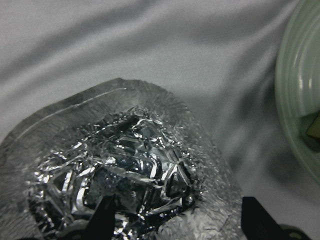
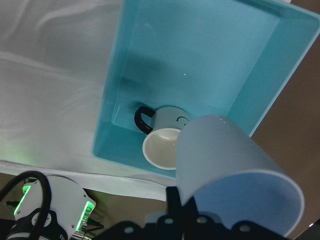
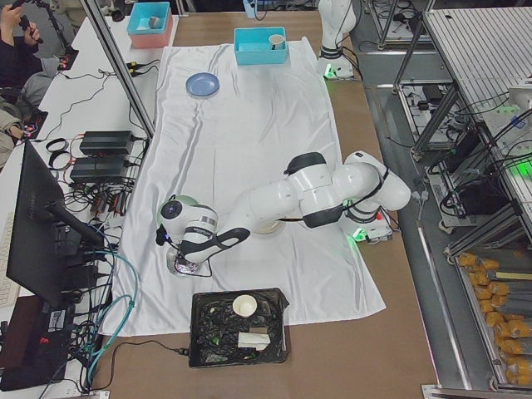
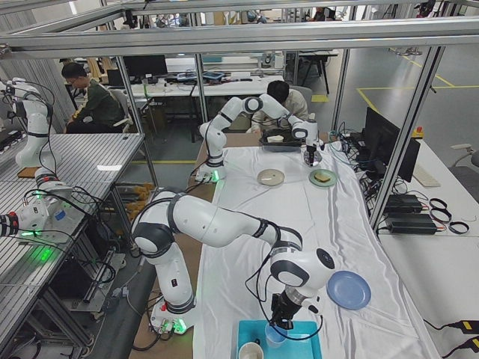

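In the left wrist view my left gripper is low over a crumpled silver foil piece (image 1: 125, 165), its fingertips apart at either side of the foil's near part; whether they touch it I cannot tell. A green plate (image 1: 295, 85) with something yellowish lies beside the foil. My right gripper is shut on a light blue cup (image 2: 230, 185), held over a teal bin (image 2: 195, 60) in which a mug with a black handle (image 2: 165, 140) lies.
A blue plate (image 3: 202, 83), a cream plate (image 4: 270, 177) and a black tray (image 3: 220, 349) with a white bowl (image 3: 244, 306) are in view. The middle of the white cloth is clear.
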